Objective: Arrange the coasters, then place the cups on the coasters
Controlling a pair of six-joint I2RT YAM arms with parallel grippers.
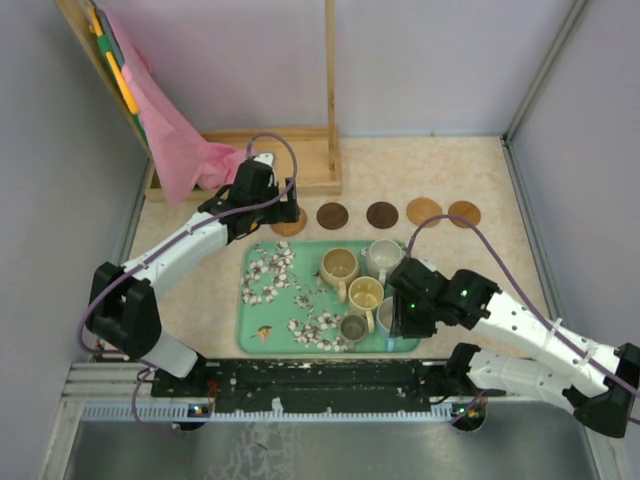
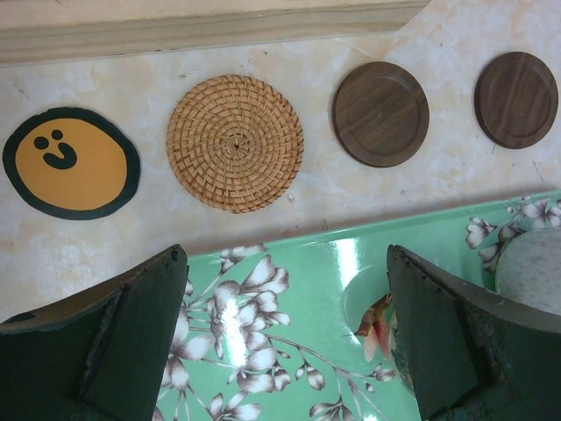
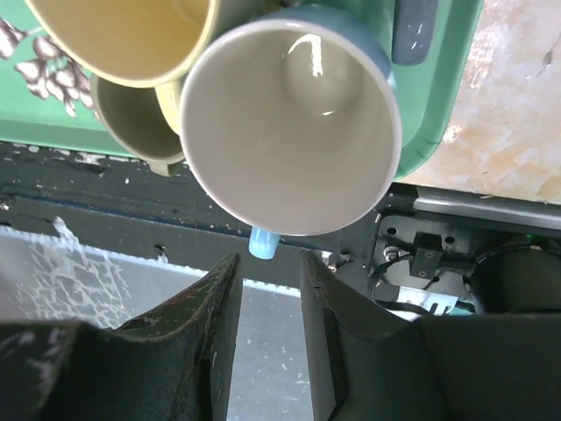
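Cups crowd the green tray [image 1: 270, 320]. A white cup with blue outside [image 3: 289, 132] fills the right wrist view; just below its rim, over its small blue handle, my right gripper stands part open, fingertips apart, nothing seen between them. Several coasters lie in a row behind the tray, among them a woven one [image 2: 235, 143], a dark wooden one [image 2: 380, 114] and another dark one [image 2: 515, 99]. My left gripper hangs open over the tray's back left, empty.
A wooden frame [image 1: 310, 160] with a pink cloth [image 1: 170, 130] stands at the back left. Walls bound both sides. The counter behind the tray at right has round wooden coasters on it.
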